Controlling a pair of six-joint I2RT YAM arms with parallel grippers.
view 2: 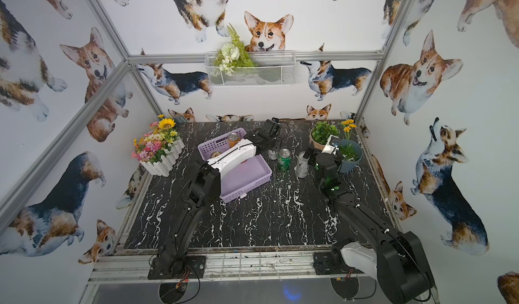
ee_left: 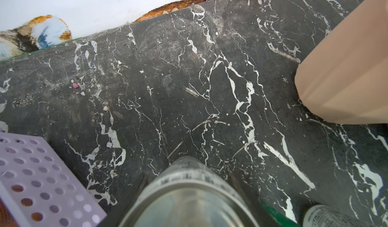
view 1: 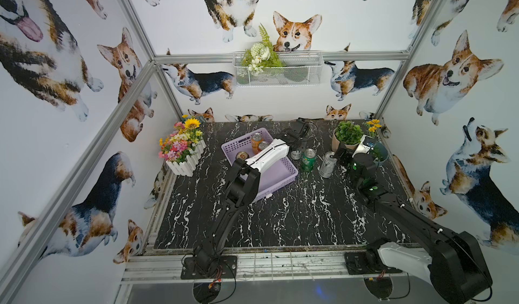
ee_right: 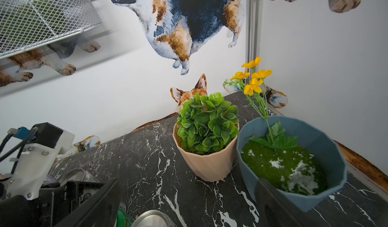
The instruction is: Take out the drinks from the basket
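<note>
The purple basket (view 1: 278, 185) holds an orange drink (view 1: 256, 140) and other cans at its back, partly under my left arm. My left gripper (view 1: 296, 147) is just right of the basket, low over a silver can (ee_left: 186, 202) that fills the space between its fingers; whether it grips it is unclear. A green can (view 1: 308, 160) and another silver can (view 1: 326, 164) stand to the right on the table. My right gripper (view 1: 341, 153) is above the silver can, near the plants; its fingers stand apart with nothing held.
A beige plant pot (ee_right: 205, 162) and blue pot (ee_right: 291, 190) stand back right. A white flower planter (view 1: 185, 163) is left of the basket. A wire shelf (view 1: 278, 76) hangs on the back wall. The front table (view 1: 302, 222) is clear.
</note>
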